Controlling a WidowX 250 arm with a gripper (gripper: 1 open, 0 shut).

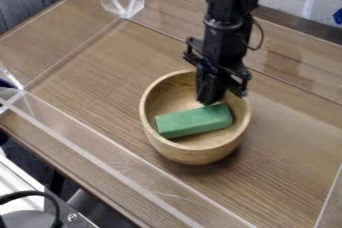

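A round wooden bowl [193, 150] sits on the wooden table, holding a green rectangular block [193, 121] that lies across its inside. My black gripper [214, 90] reaches down from the top of the view into the back of the bowl, just above and behind the block. Its fingertips are partly hidden in dark shadow, so whether anything is between them cannot be seen.
The table [94, 72] is clear on the left and right of the bowl. Clear plastic brackets stand at its back left and left edge. A white object with a black cable is at the bottom left corner.
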